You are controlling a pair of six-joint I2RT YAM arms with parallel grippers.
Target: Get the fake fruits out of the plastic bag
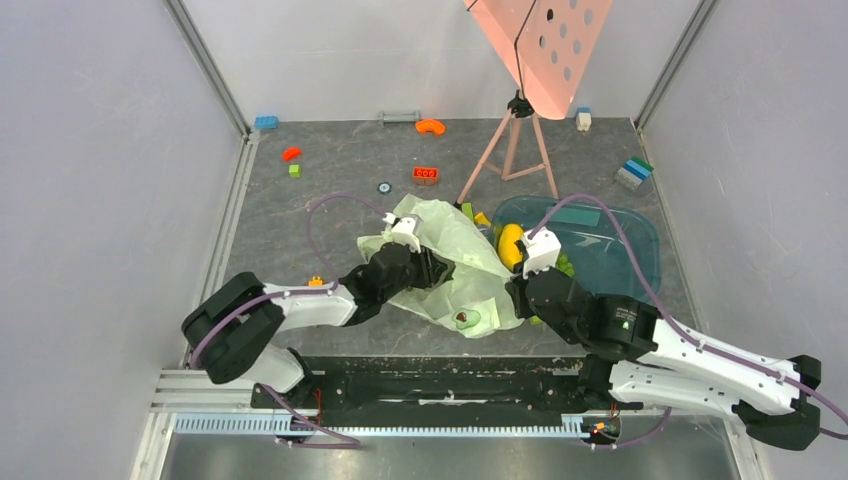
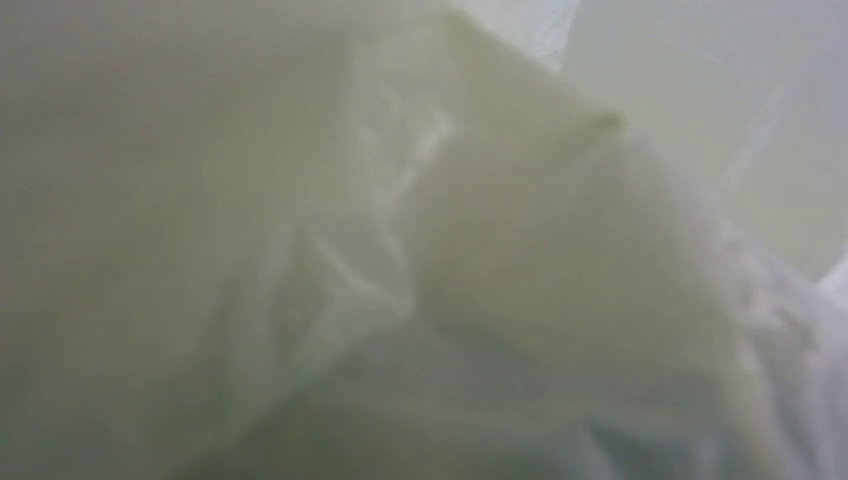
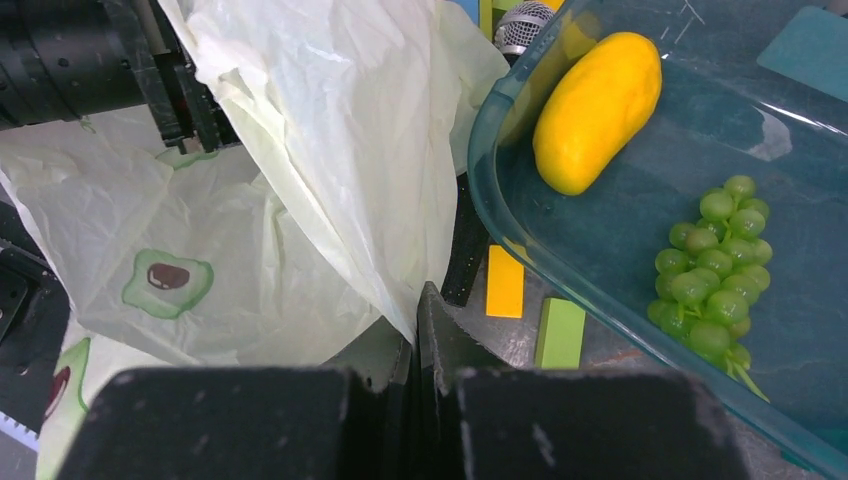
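The pale green plastic bag point(image 1: 465, 305) with avocado prints lies crumpled between my grippers. My left gripper point(image 1: 432, 268) is down in the bag's mouth; its wrist view shows only blurred plastic point(image 2: 530, 250), and its fingers can't be made out clearly. My right gripper is shut, pinching an edge of the bag. In the blue tub point(image 3: 590, 240), right of the bag, lie a yellow mango point(image 3: 598, 110) and green grapes point(image 3: 710, 280). Whether fruit is inside the bag is hidden.
Loose blocks point(image 3: 505, 280) lie by the tub. A pink stand point(image 1: 540, 50) rises at the back. Small toys, such as a red brick point(image 1: 425, 175), are scattered across the back and left floor.
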